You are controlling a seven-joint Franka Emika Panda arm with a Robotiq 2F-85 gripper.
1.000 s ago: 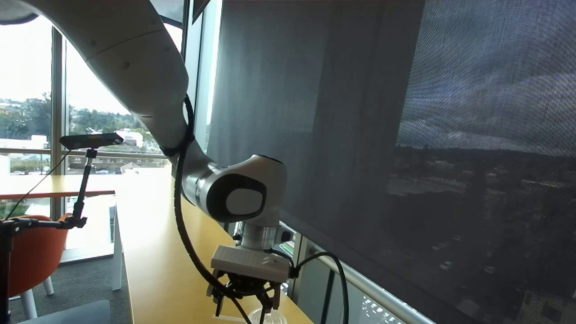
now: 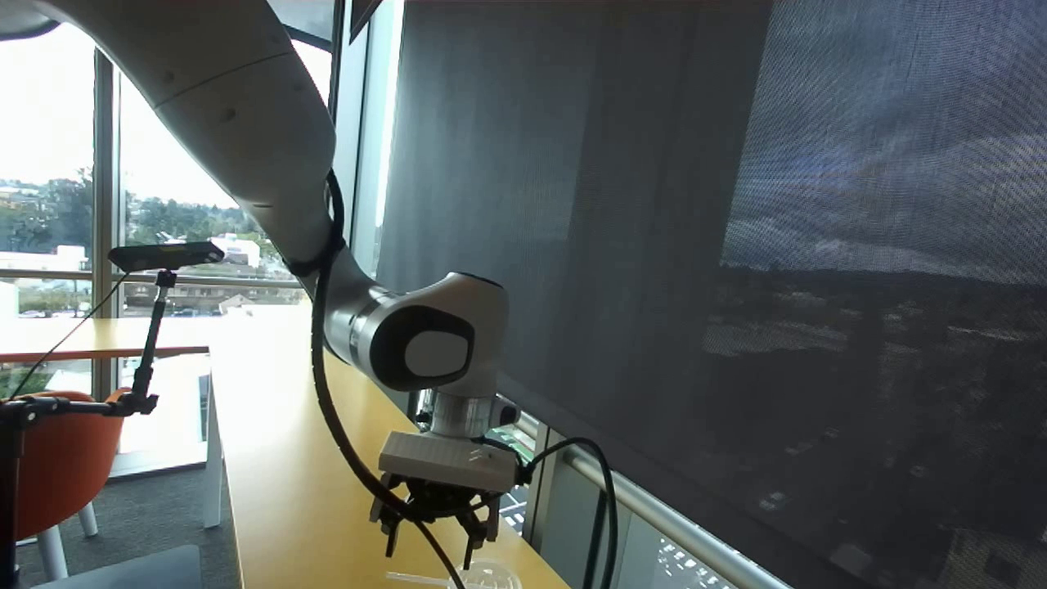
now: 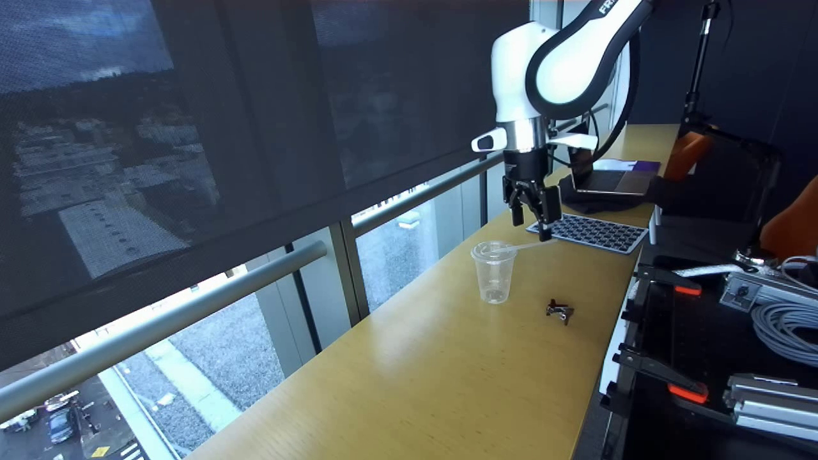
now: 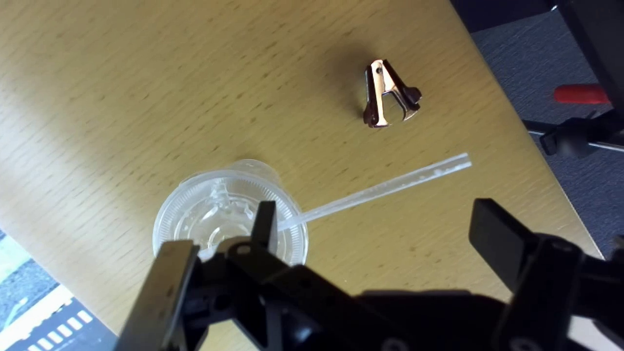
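A clear plastic cup [image 3: 494,273] stands upright on the table. A clear straw [image 4: 380,191] reaches over the cup's rim, one end at its mouth and the rest sticking out sideways; a finger partly hides the inner end in the wrist view. My gripper is open and empty above the tabletop, with one finger overlapping the cup [image 4: 225,202] in that view. In exterior view 2 the gripper [image 3: 531,223] hangs above and behind the cup, near the straw [image 3: 525,246]. Exterior view 1 catches only part of the cup [image 2: 496,577], below the gripper [image 2: 429,556].
A small dark staple remover [image 4: 380,96] lies on the table, apart from the cup. Behind the gripper are a keyboard-like grid [image 3: 594,232] and a laptop [image 3: 617,181]. Window rail [image 3: 176,318] and clamps [image 3: 659,368] border the table, whose near stretch is bare.
In exterior view 1 my gripper has risen a little and shifted slightly left. More of the cup's mouth now shows below it.
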